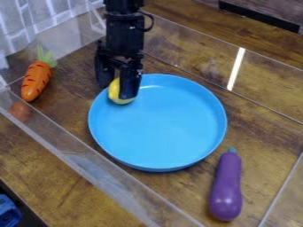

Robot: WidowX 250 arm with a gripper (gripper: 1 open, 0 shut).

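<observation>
My black gripper [120, 71] reaches down from the top centre to the upper-left rim of a blue plate [158, 131]. A yellow object [120, 93] lies on the plate just under the fingers, which are around its top. Whether they are shut on it is hard to tell, as the dark fingers hide part of it.
An orange toy carrot [37, 78] lies at the left, and a purple eggplant [226, 186] at the lower right. The wooden table [236, 106] is clear at the upper right. A clear plastic edge runs along the left.
</observation>
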